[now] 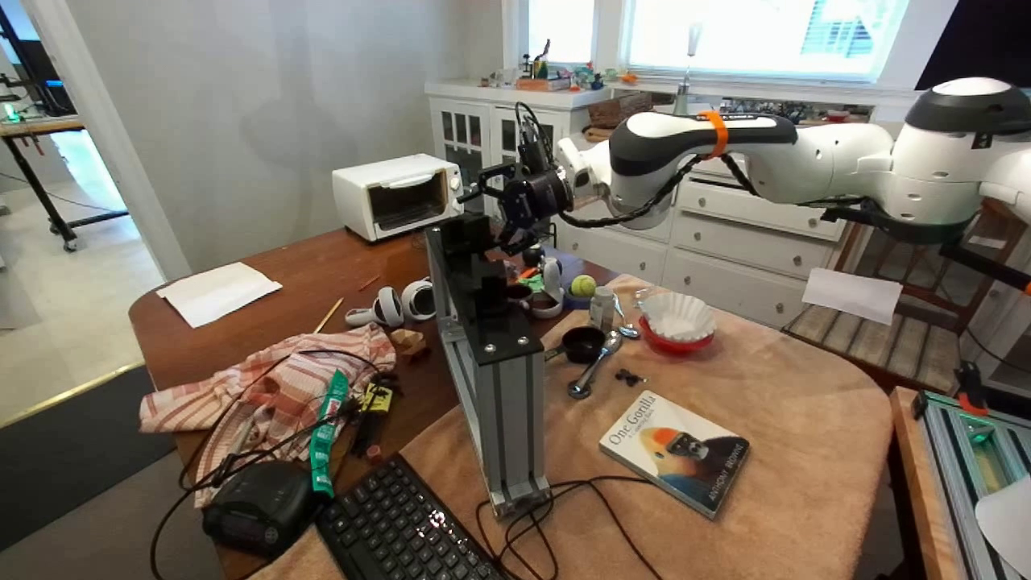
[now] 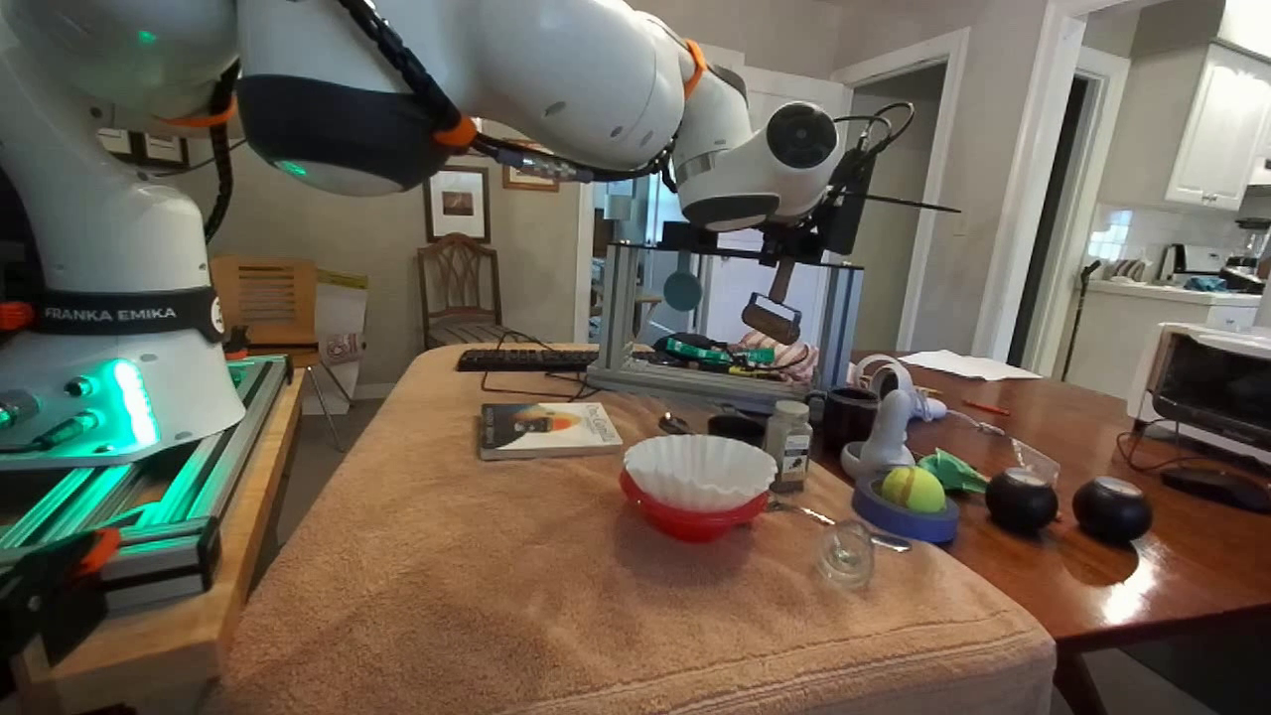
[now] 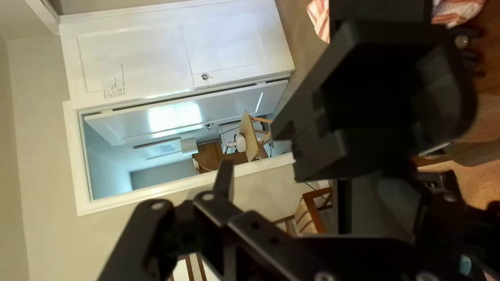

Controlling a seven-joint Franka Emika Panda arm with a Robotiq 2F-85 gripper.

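Observation:
My gripper [image 1: 489,221] stands open at the far end of a tall metal frame [image 1: 512,416], its black fingers spread around the level of the frame's top. A black block [image 1: 464,234] sits on that end of the frame, close to the fingers; whether they touch it I cannot tell. In the wrist view, a large dark bracket-like part [image 3: 375,93] fills the right side, and one blurred finger [image 3: 225,180] rises at lower centre. In the second exterior view, a round grey-green disc [image 2: 682,290] and a handled, square-headed item [image 2: 772,317] hang beneath the top bar.
Towel-covered table holds a gorilla book [image 1: 676,451], a red bowl with white paper liner [image 2: 697,506], a bottle [image 2: 787,447] and a keyboard [image 1: 406,527]. A toaster oven [image 1: 398,195] stands at the back. The towel's near side is clear in the second exterior view.

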